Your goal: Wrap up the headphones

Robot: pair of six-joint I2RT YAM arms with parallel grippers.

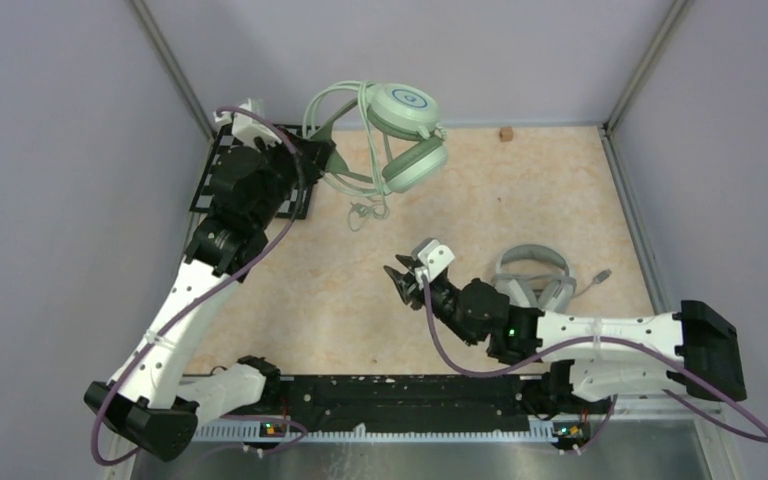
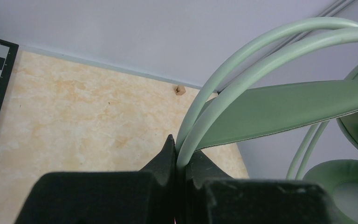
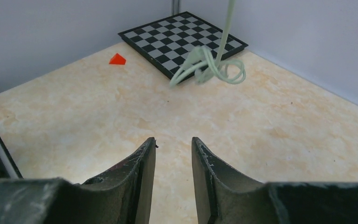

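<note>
Pale green headphones [image 1: 407, 110] hang high over the back of the table, held by my left gripper [image 1: 332, 150], which is shut on their headband's thin twin tubes. Cable loops pass around the headband and beside the ear cups. Below them dangles the cable's tangled free end [image 1: 368, 210], also seen as a loose knot [image 3: 209, 65] above the fingers in the right wrist view. My right gripper is open with an empty gap, low over the middle of the table, apart from the dangling cable.
A second, grey pair of headphones [image 1: 535, 270] with a cable plug [image 1: 602, 276] lies at the right, partly behind my right arm. A checkerboard [image 3: 182, 39] lies at the back left. A small brown block [image 1: 506, 133] sits at the back edge. The table's middle is clear.
</note>
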